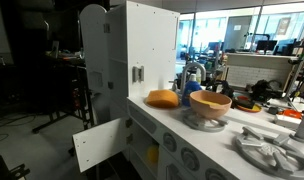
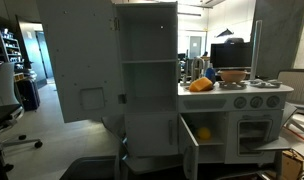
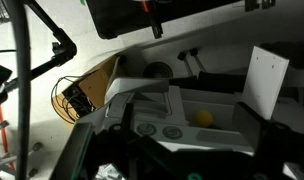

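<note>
My gripper is open in the wrist view, its dark fingers (image 3: pixel 277 148) wide apart and nothing held between them. Below it appears the white toy kitchen, with the open lower door (image 3: pixel 264 82) at the right. Exterior view 2 shows that open door (image 2: pixel 190 152) beside a compartment holding a yellow round object (image 2: pixel 204 133). On the counter (image 1: pixel 192 125) lie an orange soft-looking item (image 1: pixel 163 98) and an orange-pink bowl (image 1: pixel 209 104). I cannot make out the gripper in either exterior view.
A tall white cabinet (image 1: pixel 150 55) stands at the counter's end, its large upper door (image 2: pixel 77 60) swung open. Silvery items (image 1: pixel 272 152) rest on the near end of the counter. A cardboard box (image 3: pixel 77 98) with dark cables sits at the wrist view's left.
</note>
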